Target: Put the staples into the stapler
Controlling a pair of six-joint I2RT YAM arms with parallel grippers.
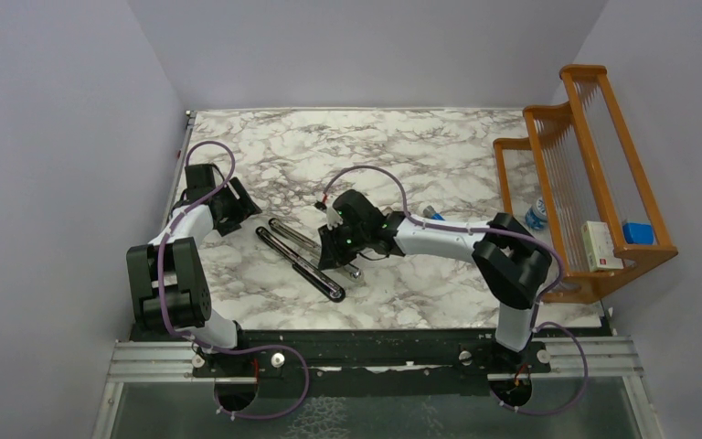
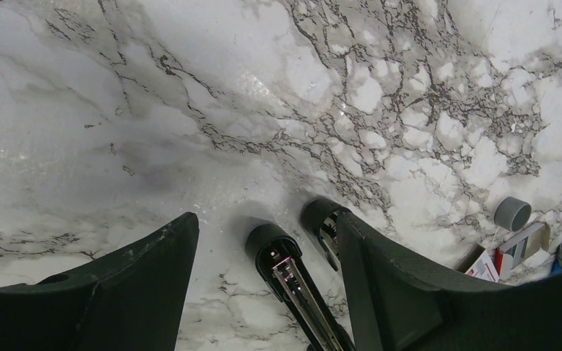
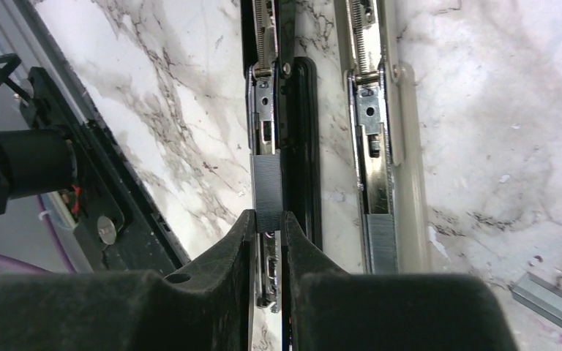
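The black stapler lies opened flat, its metal channel exposed. A grey staple strip is over that channel, its near end between the tips of my right gripper, which is shut on it. Whether the strip is fully seated cannot be told. Beside it lies a second, paler stapler, also open, with a grey strip in its channel. My left gripper stands open and empty above the table, its fingers wide apart; the black stapler's end shows below and between them.
Another staple strip lies loose on the marble. A small staple box and a grey cap show at the left wrist view's right edge. A wooden shelf stands at the right; the table's back is clear.
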